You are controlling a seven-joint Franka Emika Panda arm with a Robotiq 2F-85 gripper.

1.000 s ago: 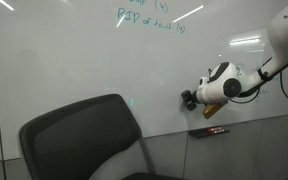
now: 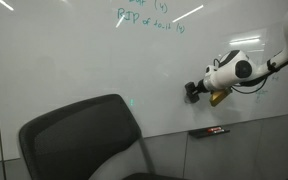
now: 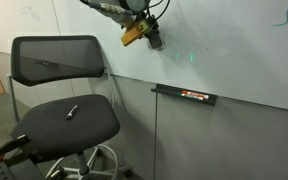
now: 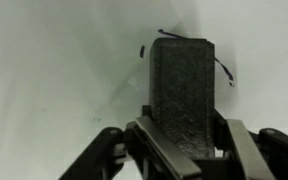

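Note:
A dark block-shaped eraser (image 4: 182, 90) is held in my gripper, whose fingers are shut on its near end. The eraser's far part lies against or very close to the whiteboard (image 4: 64, 70); exact contact is hard to tell. Dark marker strokes (image 4: 224, 71) show on the board on either side of the eraser's top. In exterior view 1 the gripper (image 2: 192, 92) reaches the board from the right. In exterior view 2 the eraser (image 3: 154, 39) appears dark at the board, beside the arm's yellowish part (image 3: 136, 33).
A marker tray (image 2: 209, 131) with a few items sits on the board's lower edge. An office chair (image 3: 64, 105) stands in front, a marker (image 3: 72, 112) on its seat. Teal writing (image 2: 152, 20) is higher up; small teal marks (image 3: 185, 56) lie right of the gripper.
The arm has shifted slightly, its wrist a little higher and its gripper moved a small way along the board. The eraser stays in the gripper's place at the board.

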